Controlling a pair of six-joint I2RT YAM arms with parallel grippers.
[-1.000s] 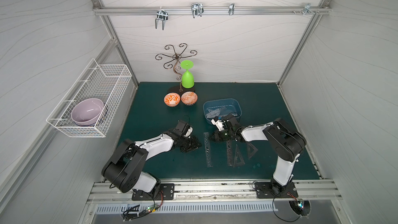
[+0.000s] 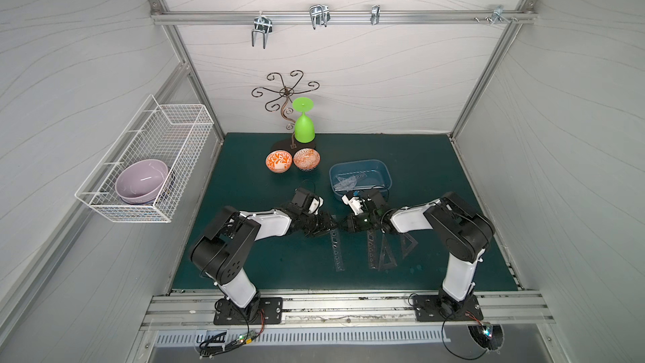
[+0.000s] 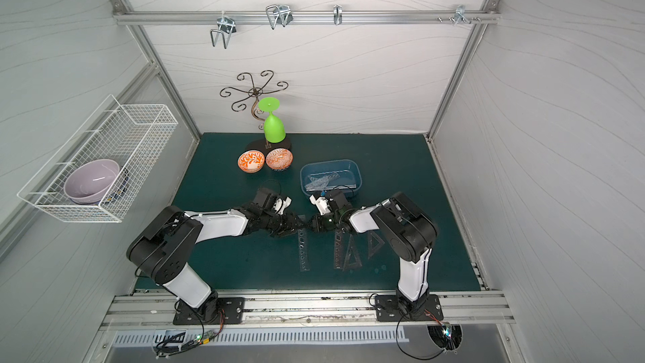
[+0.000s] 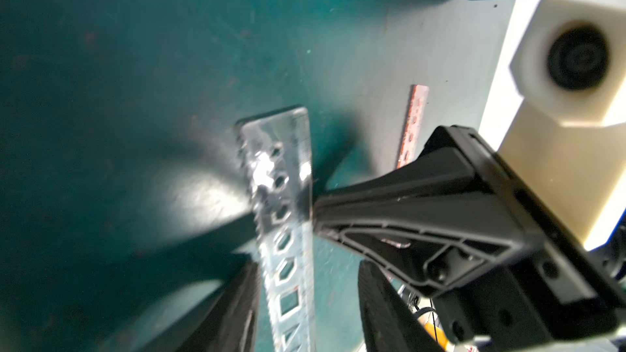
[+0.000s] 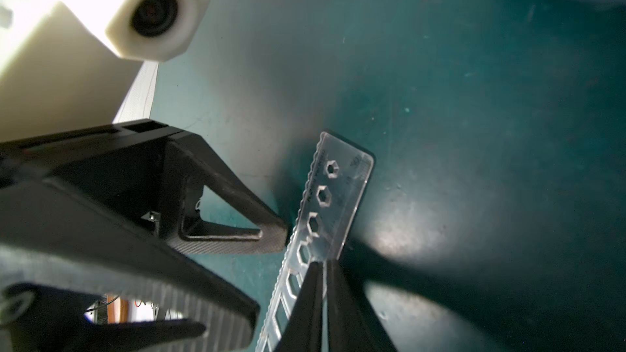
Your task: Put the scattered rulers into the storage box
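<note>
A clear ruler with cut-out holes [image 2: 337,252] lies flat on the dark green table, its far end between the two grippers. My left gripper is open, one finger on either side of the ruler in the left wrist view; the ruler is not gripped. My right gripper has its fingers nearly together over the ruler's edge; whether they hold it cannot be told. Another ruler [image 2: 371,252] and two set squares [image 2: 387,257] [image 2: 407,244] lie further right. The blue storage box [image 2: 360,163] stands behind, with clear pieces inside.
Two orange bowls [image 2: 278,161] [image 2: 307,159] and a green goblet [image 2: 304,127] stand at the back left beside a scrolled metal stand [image 2: 287,92]. A white wire basket [image 2: 144,211] holds a lilac bowl at the left. Both grippers are very close together; the table's right side is open.
My left gripper has moved right and slightly back, coming to the far end of the left ruler. The right arm has barely shifted.
</note>
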